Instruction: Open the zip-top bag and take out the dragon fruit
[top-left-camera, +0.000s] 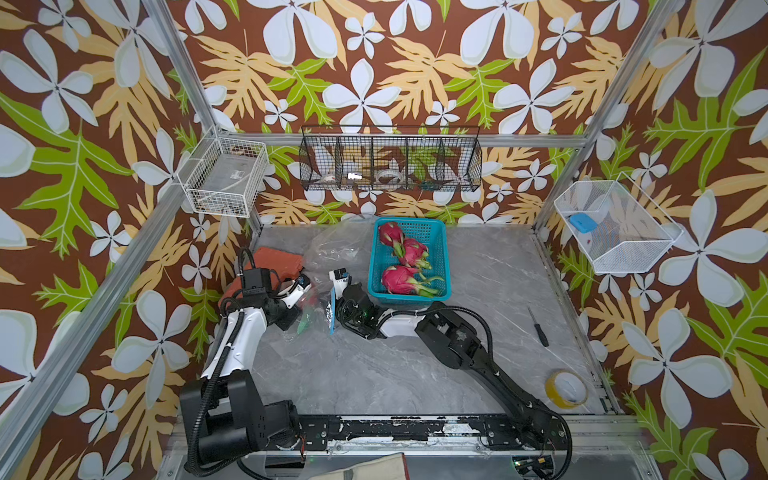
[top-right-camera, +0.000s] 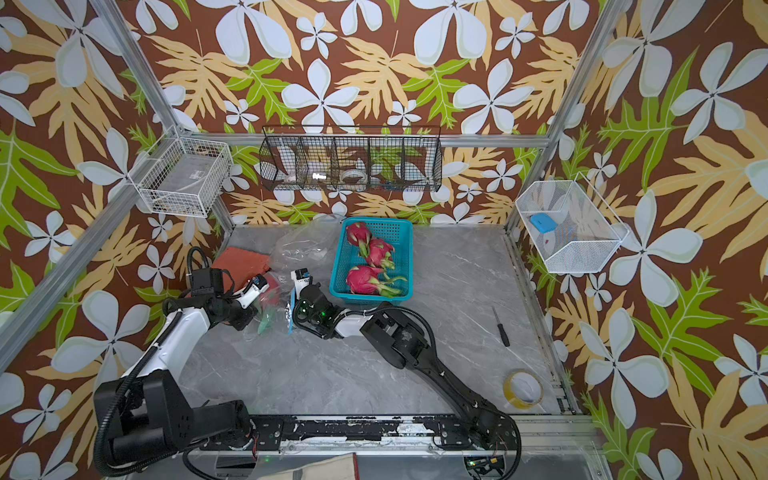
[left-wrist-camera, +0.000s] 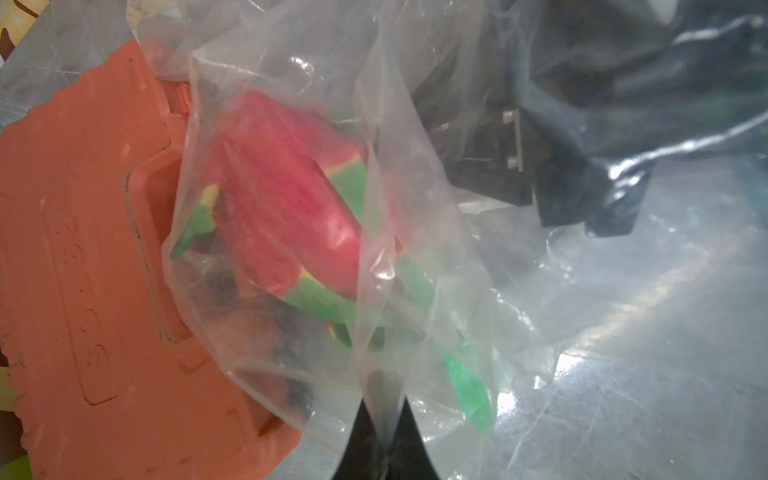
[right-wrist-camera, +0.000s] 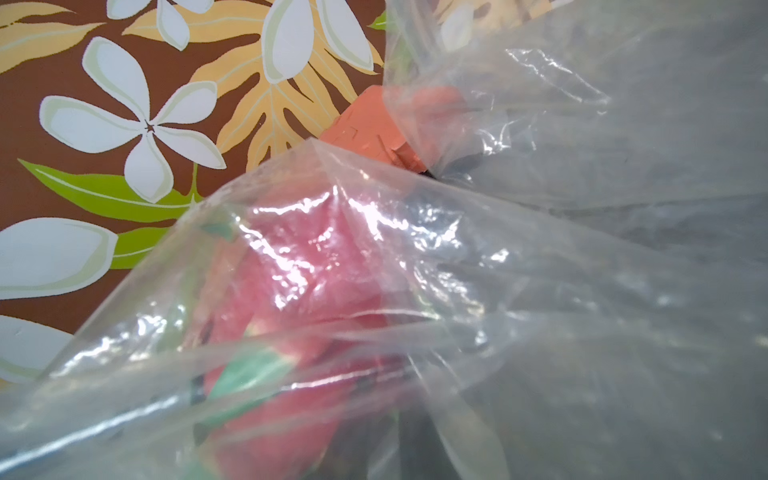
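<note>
The clear zip top bag (left-wrist-camera: 432, 240) spreads below my grippers, a pink dragon fruit (left-wrist-camera: 280, 192) with green scales showing through it. My left gripper is shut, a fold of the bag's film pinched between its fingertips. To the right of the fruit, my right gripper (top-left-camera: 328, 305) sits by a blue strip (top-left-camera: 333, 313), seemingly the bag's zip edge. Plastic covers most of the right wrist view, blurring the fruit (right-wrist-camera: 296, 320) and hiding how that gripper's fingers stand.
Several dragon fruits lie in a blue-green basket (top-left-camera: 438, 264) behind my right arm. An orange case (left-wrist-camera: 72, 264) borders the bag on the left. More clear plastic (top-left-camera: 340, 244) lies behind. A screwdriver (top-left-camera: 541, 334) and tape roll (top-left-camera: 566, 389) rest at right; the front middle is clear.
</note>
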